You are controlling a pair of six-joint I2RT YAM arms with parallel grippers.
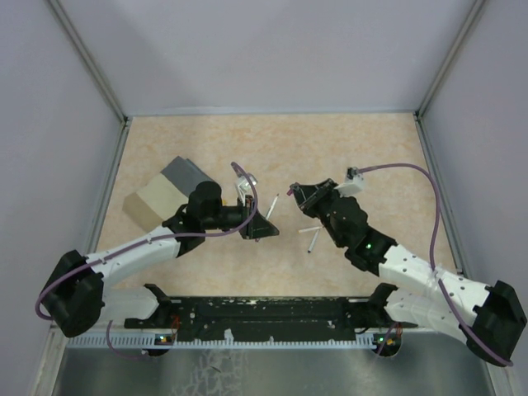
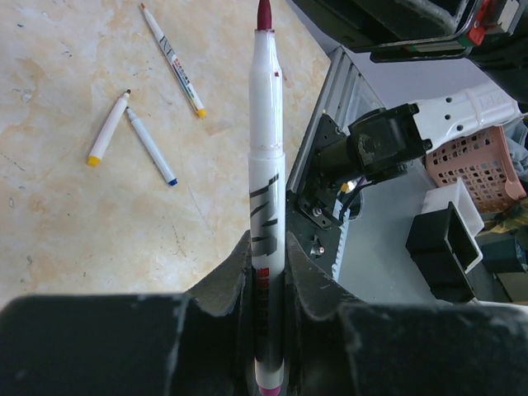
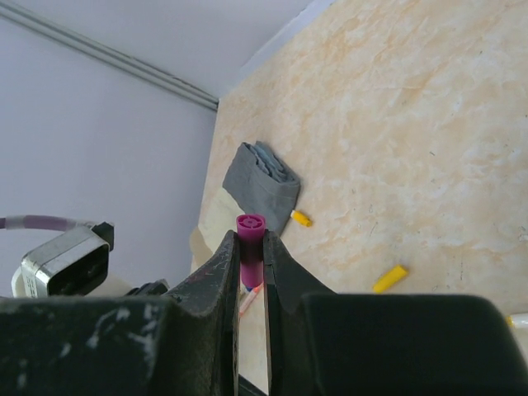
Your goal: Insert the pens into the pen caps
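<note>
My left gripper holds a white marker upright between its fingers, its pink-red tip pointing up and bare. My right gripper is shut on a magenta pen cap, apart from that marker and to its right in the top view. On the table in the left wrist view lie a yellow-ended marker, a short white pen and a blue-ended pen. Loose yellow caps lie in the right wrist view.
A folded grey and beige cloth lies on the left of the table. The back of the table is clear. White walls border the sides and back.
</note>
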